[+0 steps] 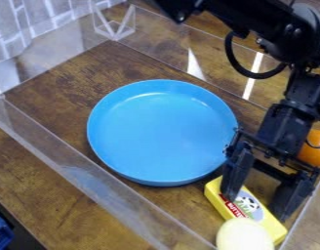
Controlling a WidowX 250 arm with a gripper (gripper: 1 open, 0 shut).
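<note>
My black gripper [260, 181] is low at the right, its fingers apart and pointing down over a yellow box [260, 217] with a printed label. The box lies on the wooden surface at the bottom right, partly hidden by the fingers. A pale round object [244, 236] sits at the box's lower end, at the bottom edge of the view.
A large blue plate [160, 132] lies left of my gripper. An orange round object [312, 150] is behind the arm at the right. Clear plastic walls edge the wooden surface [78, 73], which is bare at the upper left.
</note>
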